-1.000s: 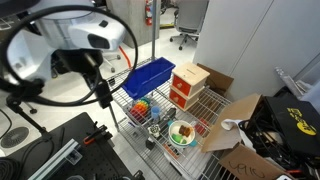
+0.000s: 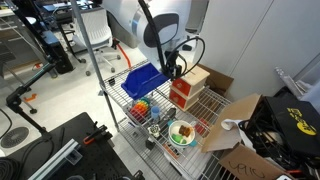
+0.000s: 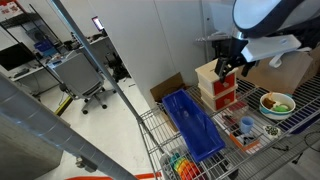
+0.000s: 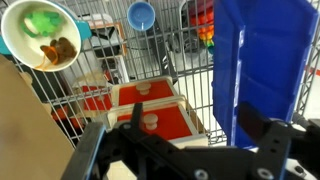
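My gripper stands open, its dark fingers spread, in the wrist view over a small wooden box with two red drawers (image 4: 152, 122). Each drawer front carries a round wooden knob. Nothing shows between the fingers. In exterior view 1 the gripper (image 2: 178, 71) hangs close to the top of the drawer box (image 2: 183, 89); whether it touches cannot be told. Exterior view 2 has the arm partly covering the box (image 3: 217, 98). Beside the box lies a long blue bin (image 3: 196, 127), seen at the right of the wrist view as a blue wall (image 4: 270, 65).
A bowl with green and brown food (image 2: 182, 133), a blue cup (image 4: 141, 15) and colourful small items (image 2: 141, 107) share the wire rack. An open cardboard box (image 2: 240, 135) and a black bag (image 2: 292, 125) occupy the right side. Rack wire shows bare near the front.
From the near left, my arm has swung away from the camera and rightward, past the blue bin, to the drawer box. The objects on the rack appear unmoved.
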